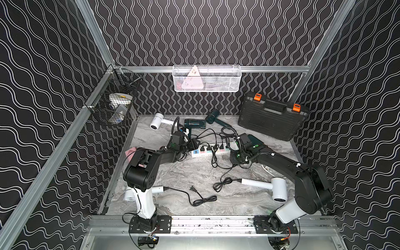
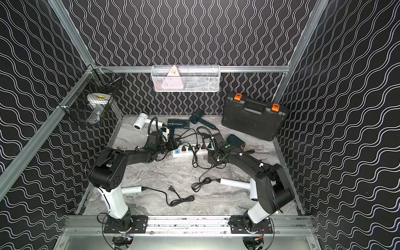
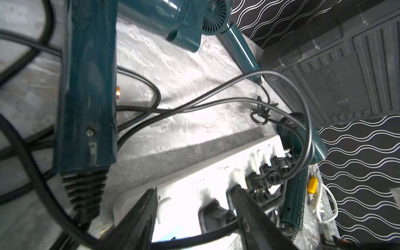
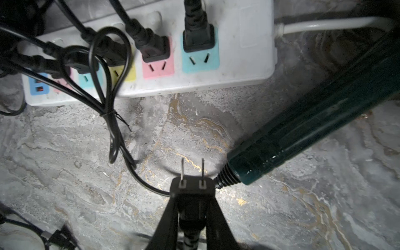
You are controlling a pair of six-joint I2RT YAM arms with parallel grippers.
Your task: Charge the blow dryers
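My right gripper is shut on a black two-pin plug, prongs pointing toward the power strip, which holds several plugs. My left gripper is at the strip's left end, its fingers either side of the white body, with a black cable across them; the exact grip is hard to make out. A dark green dryer handle lies beside the plug. More green dryers lie behind the strip; white dryers lie at back left and front right. A pink dryer is mostly hidden by the left arm.
A black case stands at back right, a white mesh basket hangs on the back wall, a wire basket on the left. Looped cables crowd the strip; the front middle holds loose cords.
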